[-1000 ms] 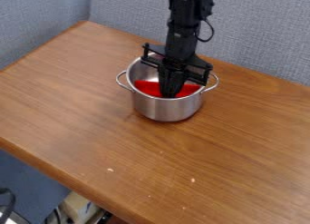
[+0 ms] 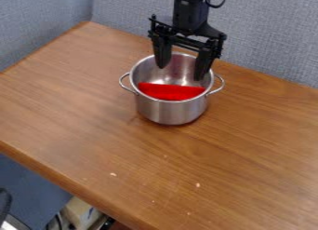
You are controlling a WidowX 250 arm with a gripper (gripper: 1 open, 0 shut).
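A steel pot [image 2: 172,110] with two side handles stands on the wooden table [image 2: 87,150], and a red object [image 2: 170,91] lies inside it. The black gripper [image 2: 181,57] hangs over the pot's upper rim with its fingers spread apart, one at each side of the pot's opening, nothing between them.
Bare tabletop surrounds the pot to left, right and front. Grey padded walls [image 2: 273,47] close off the back. The table's front-left edge drops to a dark floor.
The gripper has risen up and back from down inside the pot, uncovering more of the red object, which stays in the pot.
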